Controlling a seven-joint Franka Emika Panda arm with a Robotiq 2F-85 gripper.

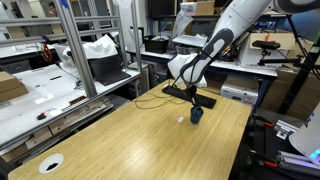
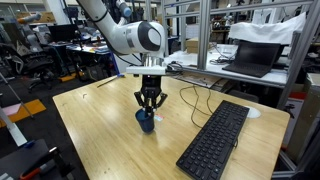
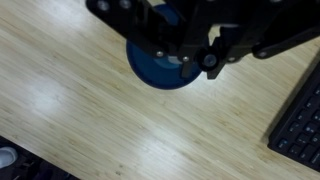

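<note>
A dark blue cup stands toward the right side of the wooden table, its opening upward. In exterior view 2 the cup is directly under the arm. My gripper points down at its rim. From the wrist, the round opening of the cup shows below and left of the dark fingers. The gripper is shut on a small dark object over the cup's right-hand side; the exact contact is partly hidden. Whether the cup's base touches the table is hard to tell. A small white object lies beside it.
A black keyboard lies near the cup, with a thin cable beyond it. A laptop stands by the metal frame. The wide table is clear on the left in exterior view 1.
</note>
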